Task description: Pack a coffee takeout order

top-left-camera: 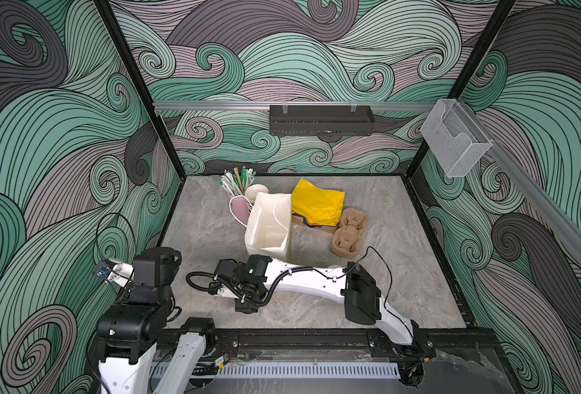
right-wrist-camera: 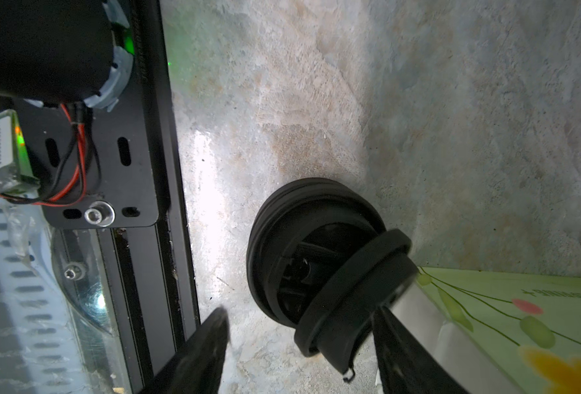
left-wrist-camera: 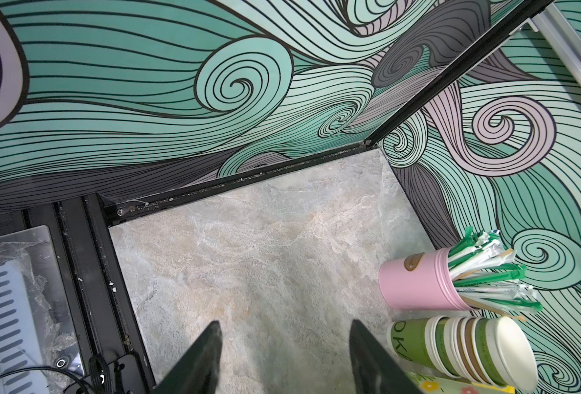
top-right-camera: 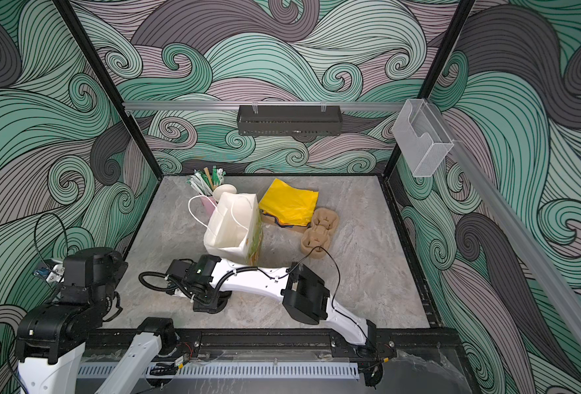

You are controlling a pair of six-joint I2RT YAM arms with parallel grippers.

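Observation:
The white paper bag stands open at table centre, its flowered green side at the right wrist view's lower right. Two black lids are on the table in the right wrist view: one round lid lies there and another lid leans tilted over it. My right gripper is over them, fingers apart, with the tilted lid by its right-hand finger; contact is unclear. My left gripper hangs empty and open left of the table. The brown cup carrier lies right of the bag.
A pink cup of straws and stacked paper cups stand at the back left. Right of the bag, toward the back, lies a yellow package. Left and right sides of the table are clear; a wire basket hangs at right.

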